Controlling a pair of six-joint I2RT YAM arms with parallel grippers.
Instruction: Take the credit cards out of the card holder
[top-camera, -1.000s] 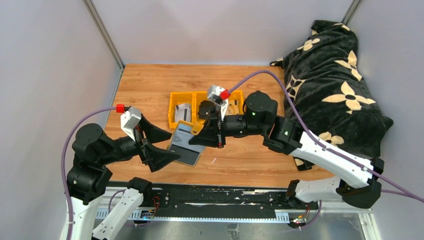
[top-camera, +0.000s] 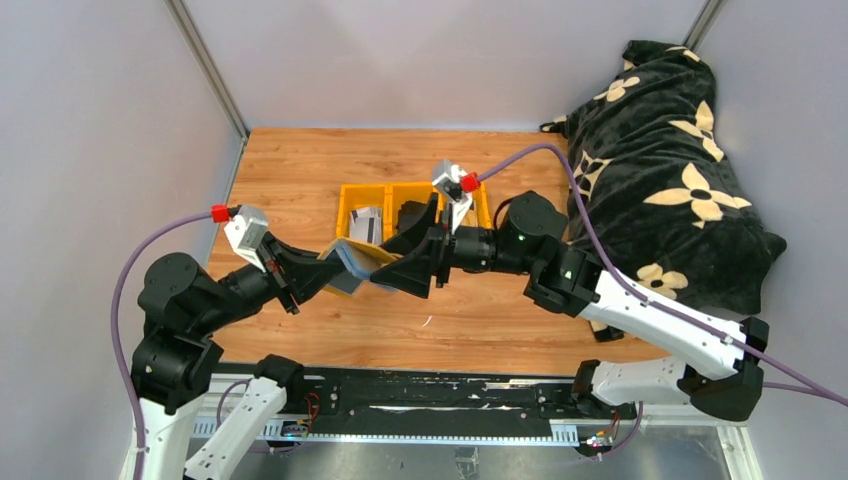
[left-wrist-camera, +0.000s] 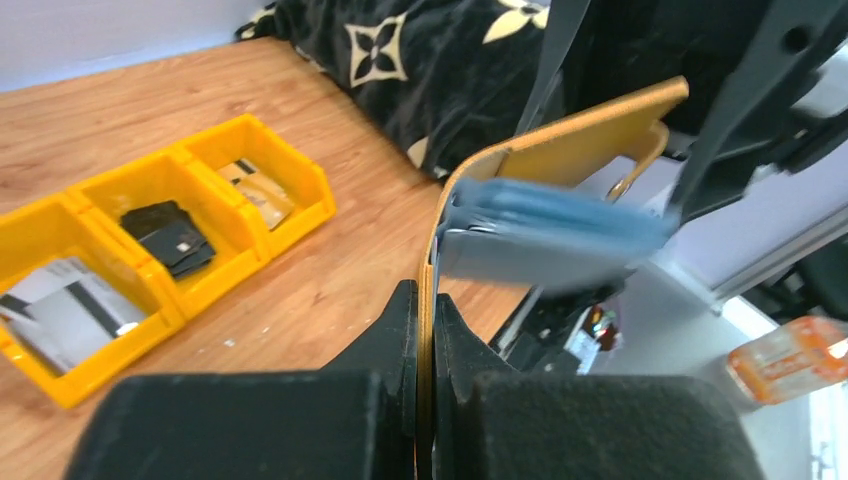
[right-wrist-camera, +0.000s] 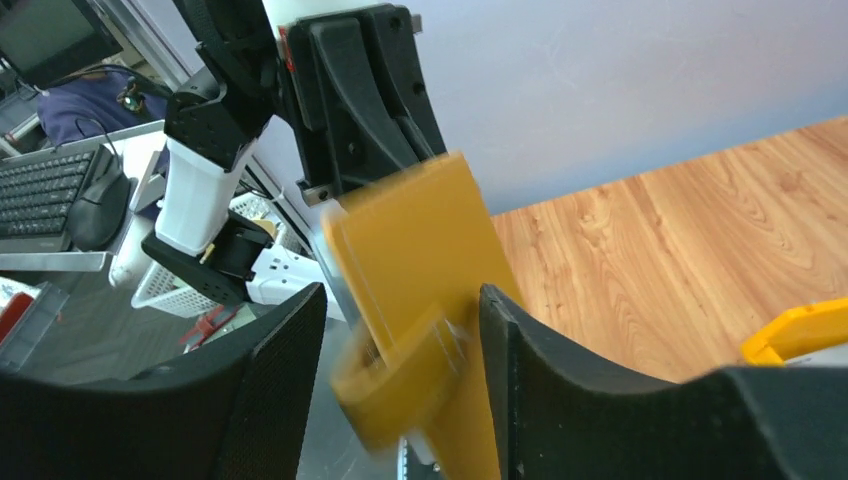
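Observation:
The card holder (top-camera: 342, 280), tan outside with grey-blue inner panels, is held up over the table between both arms. My left gripper (top-camera: 325, 268) is shut on one edge of it; in the left wrist view that edge stands upright between the fingers. My right gripper is part open, its two fingers apart with the tan side of the holder (right-wrist-camera: 430, 245) and its loose flap between and just beyond them. Blue-grey pocket layers (left-wrist-camera: 555, 230) jut toward the right gripper in the left wrist view. I cannot make out single cards in the holder.
Behind the arms stands a row of yellow bins (left-wrist-camera: 165, 300). They hold grey-white cards (left-wrist-camera: 75, 305), dark cards (left-wrist-camera: 170, 238) and tan cards (left-wrist-camera: 258, 192). A dark flowered cushion (top-camera: 680, 180) fills the right side. The front of the table is mostly clear.
My left gripper was open and has shut on the holder's edge. The right one has parted its fingers. The holder has moved left and turned from nearly flat-facing to edge-on.

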